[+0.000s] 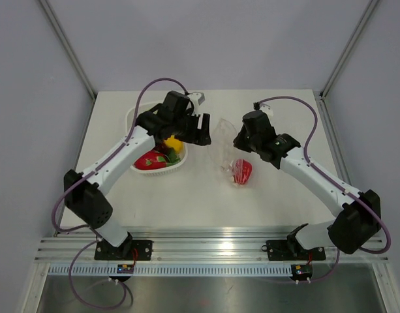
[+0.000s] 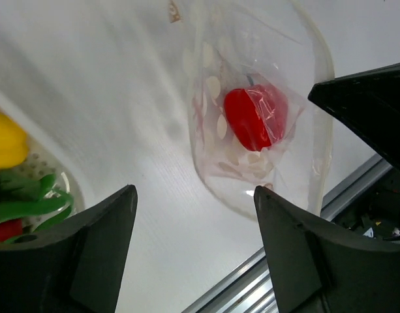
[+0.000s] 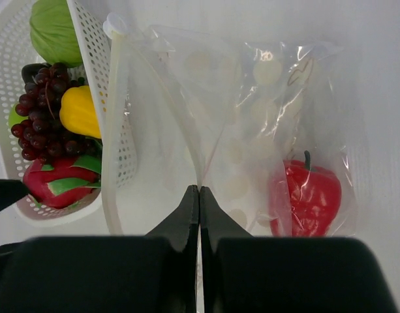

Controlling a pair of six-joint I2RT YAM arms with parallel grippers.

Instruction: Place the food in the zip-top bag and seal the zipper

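A clear zip top bag [image 3: 255, 98] stretches across the right wrist view with its mouth parted. Inside it, near the far end from the mouth, lies a red bell pepper; the left wrist view also shows the pepper [image 2: 248, 117] through the plastic. My right gripper [image 1: 237, 145] is shut on one edge of the bag's mouth, the thin film passing between its fingertips. Between the basket and the bag is my left gripper [image 1: 203, 129], its fingers [image 2: 105, 235] wide apart and nothing between them.
At the left stands a white basket [image 3: 126, 156] holding a green cabbage [image 3: 55, 32], dark grapes [image 3: 46, 111], a yellow pepper [image 3: 79, 112] and a red dragon fruit [image 3: 59, 182]. The front middle of the white table [image 1: 180, 205] is clear.
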